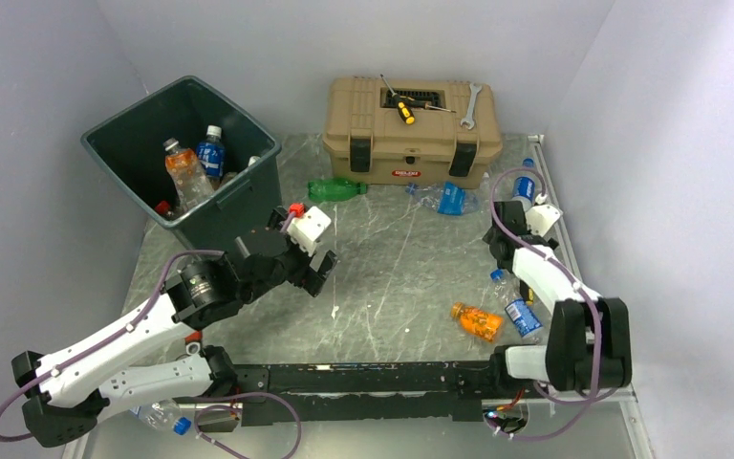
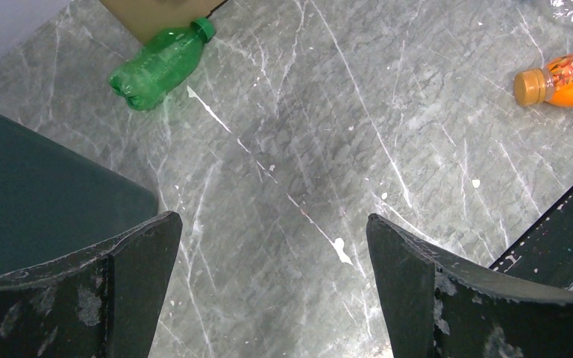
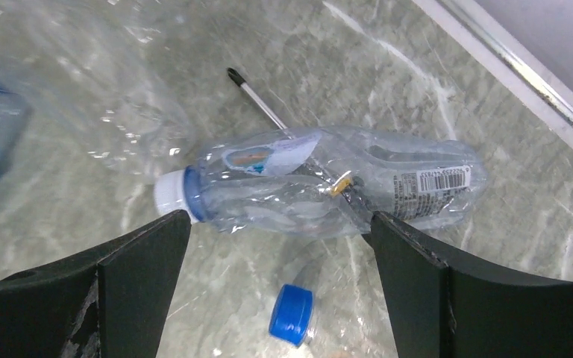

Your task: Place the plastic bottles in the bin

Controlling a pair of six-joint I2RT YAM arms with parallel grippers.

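Note:
My left gripper stands open beside the dark green bin, which holds several bottles. A green bottle lies by the toolbox, right of the bin. An orange bottle and a blue-labelled bottle lie at the front right. My right gripper is open at the right side. In the right wrist view, a clear bottle lies across a screwdriver between and beyond its fingers. Other bottles lie near the toolbox; one is at the front left, partly hidden.
The tan toolbox stands at the back with screwdrivers and a wrench on top. Walls and a metal edge strip bound the right side. The middle of the grey surface is clear.

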